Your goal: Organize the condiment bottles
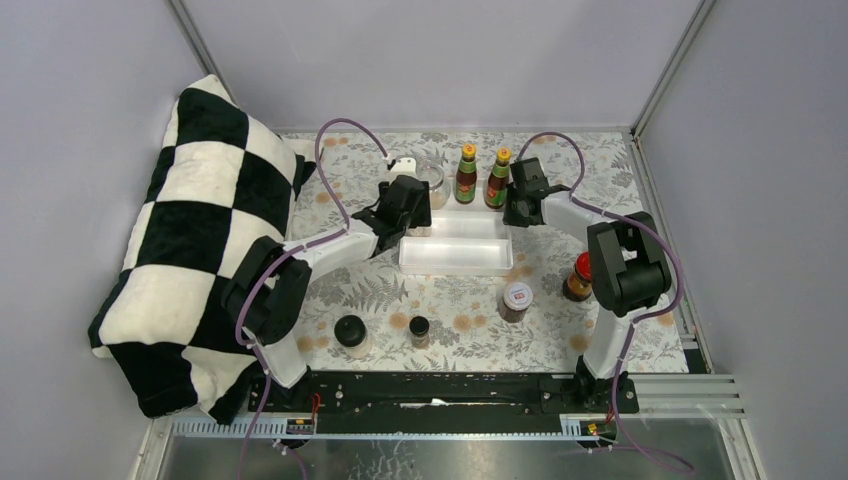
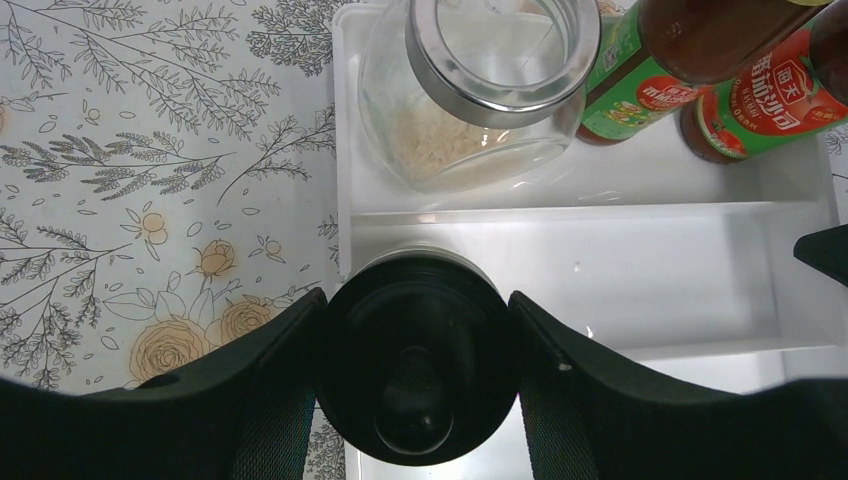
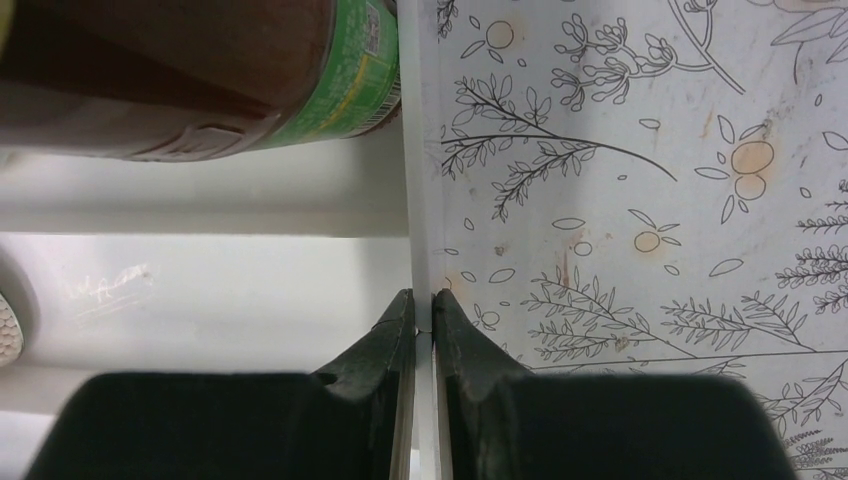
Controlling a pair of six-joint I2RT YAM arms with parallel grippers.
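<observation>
A white tiered rack [image 1: 457, 270] stands mid-table. My right gripper is shut on its right side wall. Around a jar with a black lid [image 2: 412, 360] my left gripper is shut, at the left end of the middle tier; the lid hides most of the jar. On the back tier stand a glass jar [image 2: 470, 150] at the left and two brown sauce bottles, one [image 1: 466, 175] in the middle and the other [image 1: 497, 180] near the right end. In front of the rack is a jar with a pale lid [image 1: 516, 300].
A red-lidded jar [image 1: 579, 278] stands at the right by my right arm. Two black-lidded containers, a larger one [image 1: 351, 334] and a smaller one [image 1: 419, 331], stand near the front edge. A checkered cushion [image 1: 190, 250] fills the left side.
</observation>
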